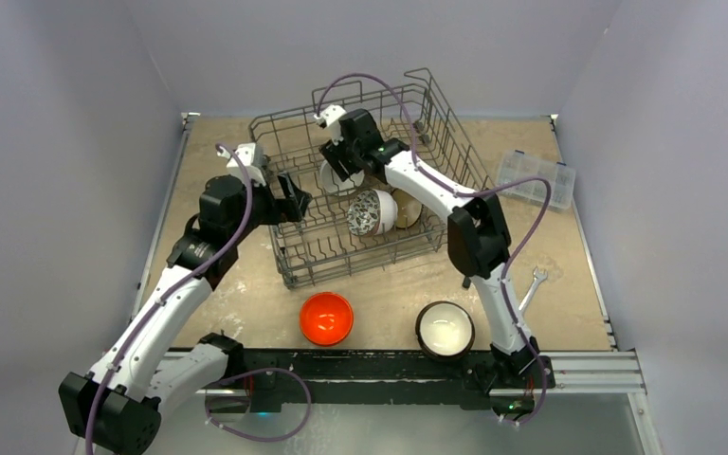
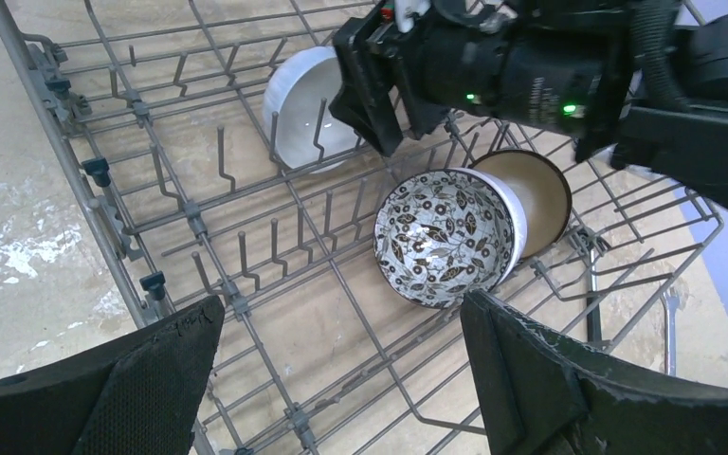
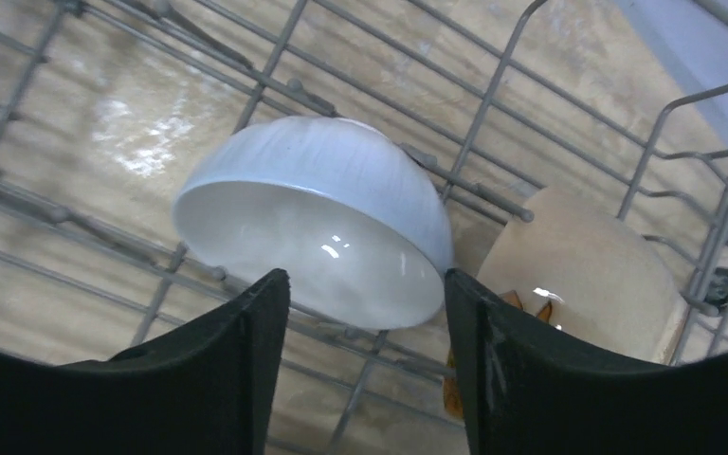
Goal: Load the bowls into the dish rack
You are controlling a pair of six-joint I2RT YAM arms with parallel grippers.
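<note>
A white bowl (image 3: 332, 237) stands tilted in the dish rack (image 1: 322, 265). My right gripper hovers at its near rim, fingers part open. A patterned bowl (image 2: 436, 237) and a tan bowl (image 2: 540, 199) sit tilted in front. Another beige piece (image 3: 578, 275) shows beside the white bowl in the right wrist view. An orange bowl (image 1: 326, 318) and a cream bowl with a dark rim (image 1: 445, 330) rest on the counter before the rack. My left gripper is open over the rack's left side, nothing between its fingers.
A clear plastic box (image 1: 536, 175) and a wrench (image 1: 535, 284) lie right of the rack. Walls surround the counter at back and sides. The counter is clear at the front left.
</note>
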